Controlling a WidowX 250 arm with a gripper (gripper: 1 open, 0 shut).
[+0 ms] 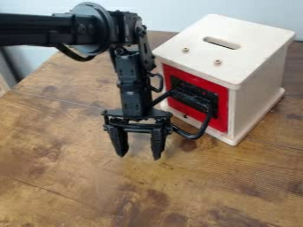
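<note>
My black gripper (pixel 137 142) hangs pointing down over the wooden table in the middle of the view, its two fingers apart with nothing visible between them. Just behind and to its right stands a pale wooden box (pixel 246 62) with a slot in its sloped top. Its red front panel (pixel 222 122) carries a black fitting with a curved black handle or tube, which runs behind the gripper's right side.
The bare tabletop (pixel 83 186) is clear to the left, in front and at the lower right. The table's back edge runs behind the arm, with a pale wall beyond.
</note>
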